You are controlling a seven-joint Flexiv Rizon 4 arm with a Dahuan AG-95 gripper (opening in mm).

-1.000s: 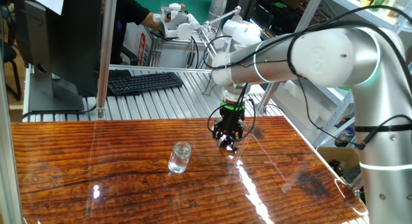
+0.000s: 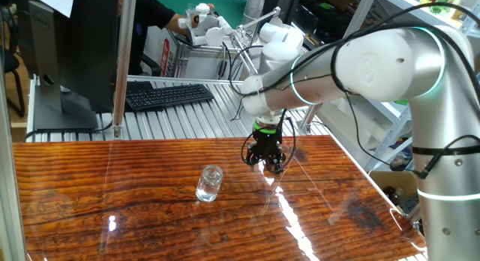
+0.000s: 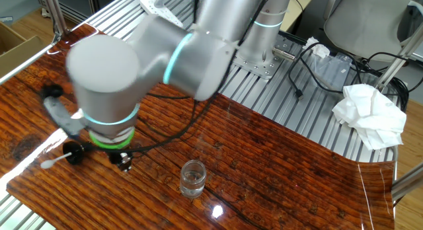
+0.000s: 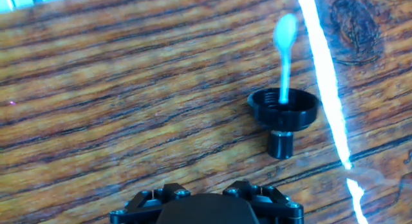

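A white spoon-like stick [image 4: 284,40] with a rounded end rests in a round black holder [image 4: 283,111] in the wrist view. My gripper shows at the bottom edge of that view, its two black fingers apart and nothing seen between them. The holder lies ahead of it and to the right, not touched. In exterior view 2 the same black holder [image 3: 74,153] and white stick [image 3: 47,164] are to the left of my gripper [image 3: 122,162]. A clear glass [image 2: 209,184] with some clear liquid stands upright, left of my gripper [image 2: 267,160] in exterior view 1.
The glossy brown wooden tabletop [image 2: 112,186] is mostly free, with bright glare streaks. Behind it are a keyboard [image 2: 169,97] and a monitor [image 2: 71,58]. Crumpled white paper [image 3: 370,115] lies on the metal bench, beside black cables.
The arm's wrist has swung and lowered slightly in exterior view 1, and the gripper has shifted a little. The glass stays where it was.
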